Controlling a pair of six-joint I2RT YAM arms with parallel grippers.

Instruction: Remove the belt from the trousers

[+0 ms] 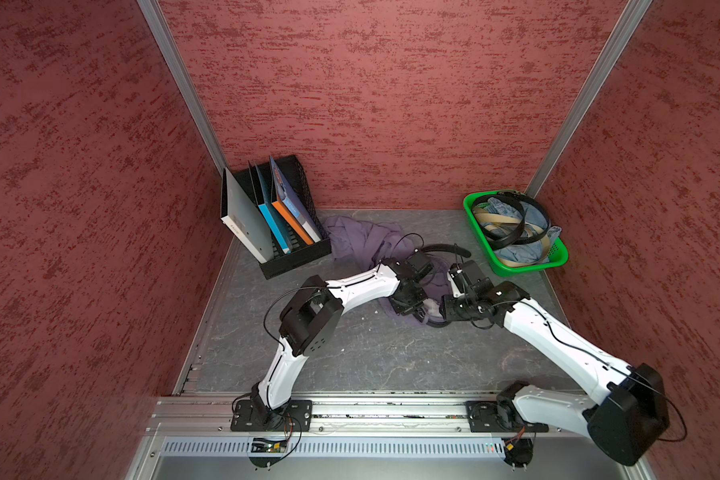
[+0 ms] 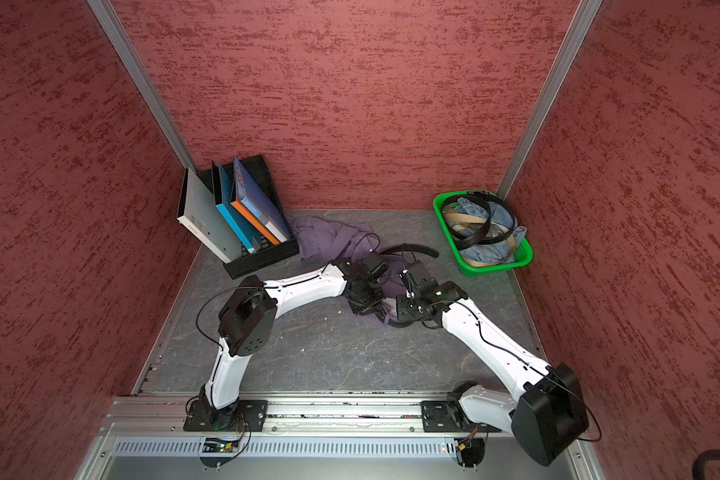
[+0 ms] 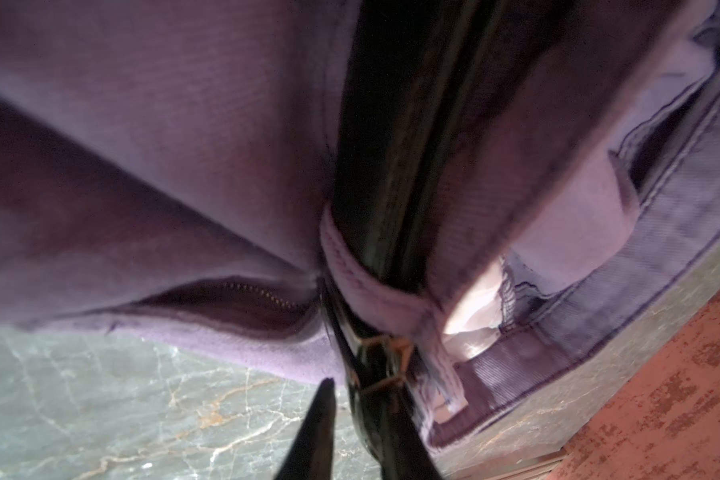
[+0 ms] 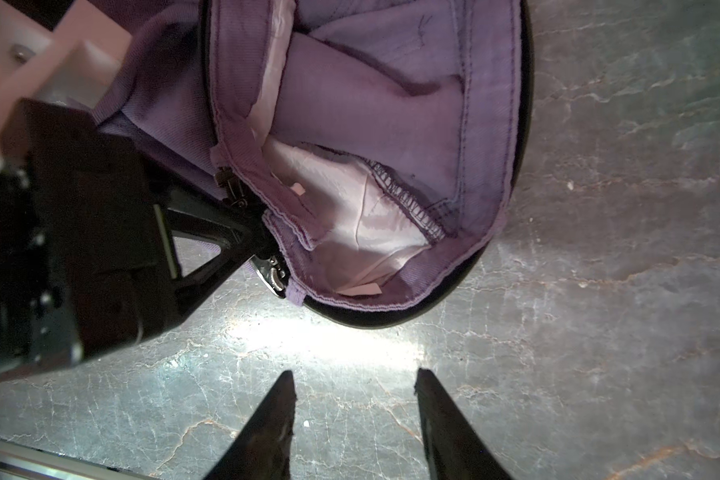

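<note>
Purple trousers point(image 1: 360, 238) lie on the table, waistband loop toward the front. A black belt point(image 4: 376, 320) runs along the outside of the waistband point(image 4: 500, 120) and through a belt loop point(image 3: 376, 292); its loose length point(image 1: 448, 249) curves out at the back. Beside the waistband, my left gripper is shut on the belt close to its metal buckle point(image 3: 384, 360); the exact hold is partly hidden. My right gripper hangs over bare table in its wrist view, just off the waistband's edge, open with nothing between its fingers.
At the back right stands a green basket point(image 1: 557, 260) with jeans and belts in it. A black crate point(image 1: 284, 264) of binders is at the back left. Both grippers are close together over the trousers; the front of the table is otherwise clear.
</note>
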